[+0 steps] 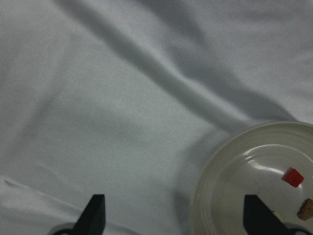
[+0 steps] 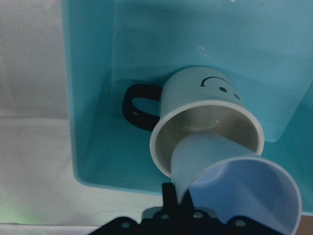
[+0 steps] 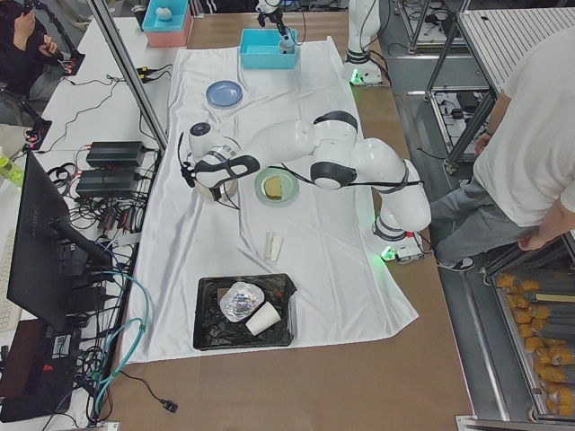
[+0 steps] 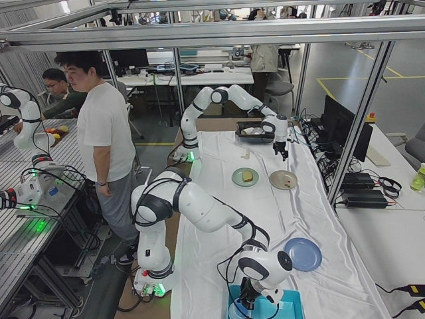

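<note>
My left gripper stands open above the cloth at the rim of a beige plate point(image 1: 220, 191) holding a red cube point(image 1: 293, 177) and brown bits; nothing is between its fingers. My right gripper is shut on the rim of a pale blue cup point(image 2: 205, 152), which is tilted over a white mug point(image 2: 186, 88) with a black handle and smiley face. The mug lies inside the turquoise bin point(image 2: 93, 147); the cup's far end overlaps the mug's opening.
A green plate point(image 4: 239, 181) with a yellow item and a blue plate point(image 4: 303, 256) are on the white cloth. A black tray point(image 3: 207, 332) with a foil object and white cup sits at the near end. Open cloth lies between.
</note>
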